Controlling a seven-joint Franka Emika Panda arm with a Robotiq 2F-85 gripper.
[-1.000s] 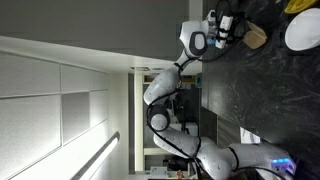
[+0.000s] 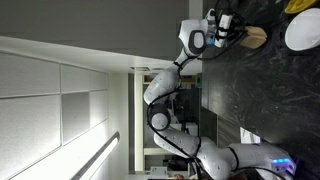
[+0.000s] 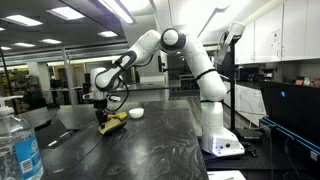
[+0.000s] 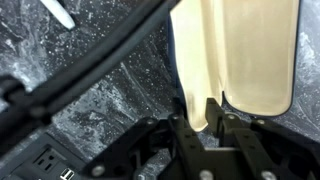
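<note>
A tan, shallow piece (image 4: pixel 262 55) with a raised edge fills the upper right of the wrist view. My gripper is part open at its near end. A pale strip of that piece lies between the fingers; whether they touch it I cannot tell. In the first exterior view the tan piece (image 2: pixel 254 37) lies just right of the gripper (image 2: pixel 232 38). From the second exterior view, the gripper (image 3: pixel 103 126) is low over the dark table, at the tan piece (image 3: pixel 113 125).
A white dish (image 2: pixel 304 30) and a yellow dish (image 2: pixel 299 5) stand beyond the tan piece. Near the second exterior camera is a water bottle (image 3: pixel 20 148). A small white object (image 4: pixel 59 13) lies at the wrist view's upper left. Much of the dark tabletop (image 3: pixel 165 150) is bare.
The tan piece appears slightly turned and flatter beside the gripper than about a second ago. The arm looks nearly unmoved.
</note>
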